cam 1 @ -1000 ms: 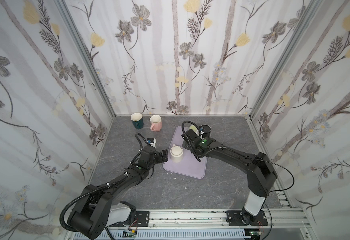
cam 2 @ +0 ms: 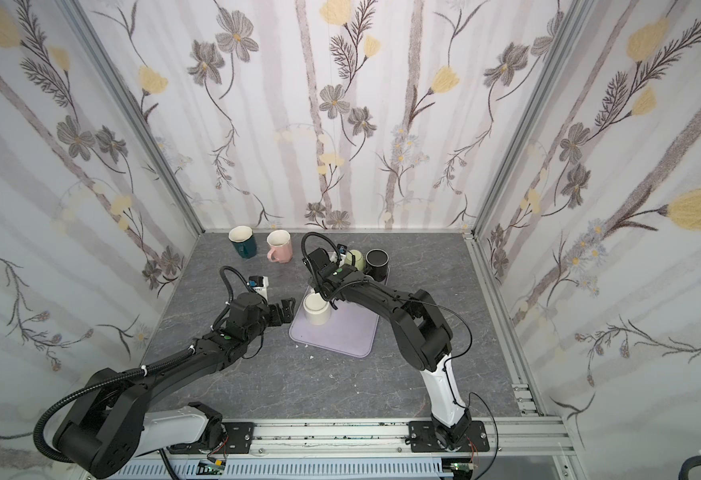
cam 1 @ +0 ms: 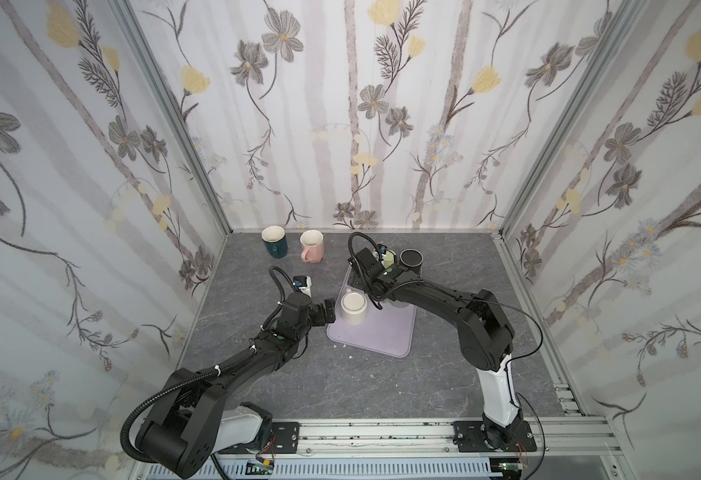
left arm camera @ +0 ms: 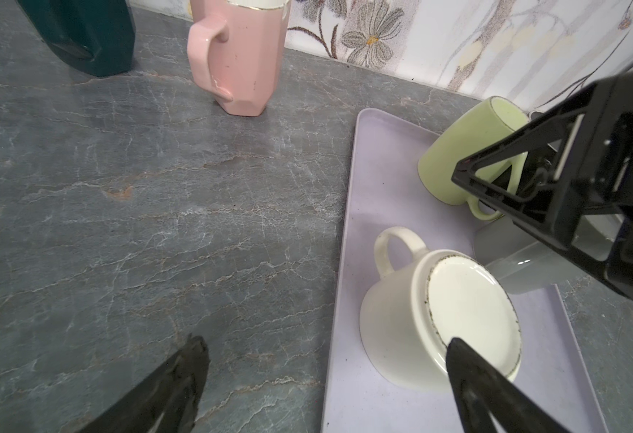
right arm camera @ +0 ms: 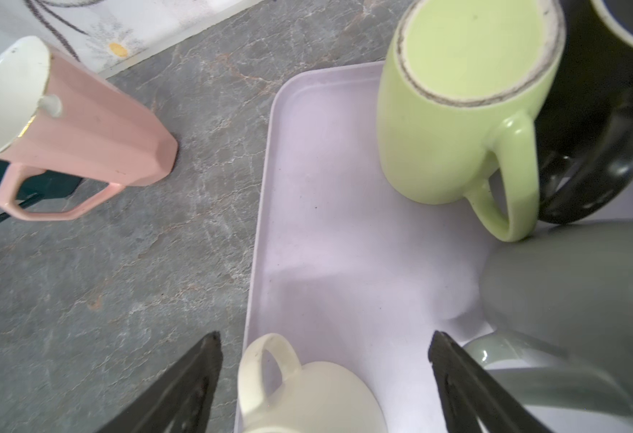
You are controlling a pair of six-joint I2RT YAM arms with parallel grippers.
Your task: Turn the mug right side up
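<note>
Upside down on the lavender tray (cam 1: 378, 336) is a white mug (left arm camera: 403, 324), handle toward the back. A green mug (right arm camera: 460, 137) stands bottom up at the tray's back; beside it a black mug (right arm camera: 605, 72) and a grey mug (right arm camera: 569, 281) are partly hidden. My open left gripper is at the tray's left, beside the white mug, empty. My right gripper hovers over the tray between white, green and grey mugs, fingers apart with nothing visible between them but the white mug and tray below.
A pink mug (cam 1: 311, 249) and a teal mug (cam 1: 275, 245) stand upright at the back left, off the tray. The counter (cam 1: 238, 312) is clear at left and at the front.
My right arm has moved left and toward the back over the tray. The left arm and the mugs show no clear movement.
</note>
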